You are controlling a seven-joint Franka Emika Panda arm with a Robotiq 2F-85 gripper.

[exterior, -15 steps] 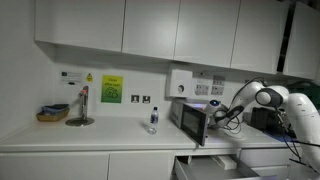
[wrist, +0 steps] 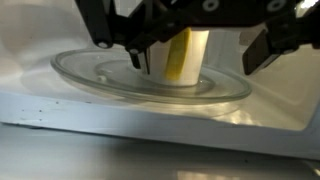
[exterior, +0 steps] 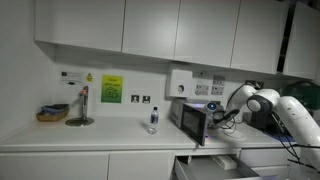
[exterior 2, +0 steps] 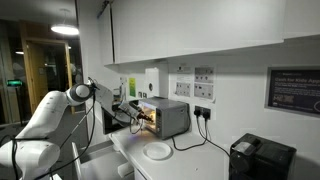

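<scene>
A white cup with a yellow stripe [wrist: 188, 55] stands on the round glass turntable [wrist: 100, 72] inside the microwave [exterior 2: 176, 118]. My gripper is open inside the cavity, with one dark finger to the left of the cup and the other, farther off, to its right. The left finger looks close to the cup's side; whether it touches cannot be told. The cup's upper part is hidden behind the gripper. In the first exterior view, the microwave door [exterior: 194, 122] hangs open, and the arm reaches in from the right.
The microwave's front lip [wrist: 150, 120] runs just below the turntable. A white plate [exterior 2: 158, 151] lies on the counter beside the microwave. A black appliance [exterior 2: 260, 160] stands farther along. A bottle [exterior: 154, 121] stands left of the microwave, and a drawer [exterior: 215, 168] below is open.
The gripper end of the arm has shifted slightly down and toward the microwave. The door and the counter objects look unmoved.
</scene>
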